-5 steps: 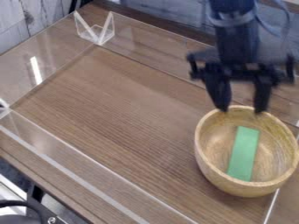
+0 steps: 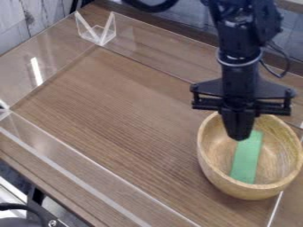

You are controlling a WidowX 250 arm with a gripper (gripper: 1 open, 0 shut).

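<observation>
A tan bowl (image 2: pixel 219 164) sits at the right of the table, with a green bar-shaped object (image 2: pixel 246 164) lying inside it. My dark gripper (image 2: pixel 243 102) hangs over the back of the bowl, shut, with nothing seen between its fingers. It partly hides the bowl's far rim.
The wooden table (image 2: pixel 95 106) is clear across the middle and left. A small clear plastic V-shaped piece (image 2: pixel 95 27) stands at the back left. The table's left edge runs along the upper left.
Over the last second my gripper has come down over the bowl. The bowl and green object look unmoved.
</observation>
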